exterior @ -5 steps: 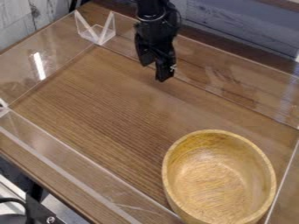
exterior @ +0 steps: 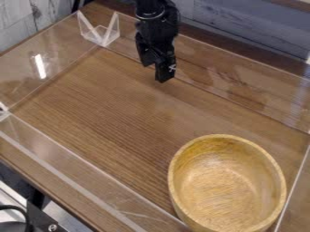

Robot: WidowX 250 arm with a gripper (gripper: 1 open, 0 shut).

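Observation:
My black gripper (exterior: 158, 63) hangs from the arm at the top centre of the camera view, low over the wooden table (exterior: 121, 136). Its fingers are small and dark here, with nothing visible held between them. A large yellow oval bowl (exterior: 227, 186) lies at the bottom right, well apart from the gripper.
A clear plastic object (exterior: 100, 29) stands at the back left, left of the arm. A blue-grey wall (exterior: 255, 32) runs along the back right edge. The middle and left of the table are otherwise clear.
The gripper has shifted slightly to the left. The bowl and the plastic object have not moved.

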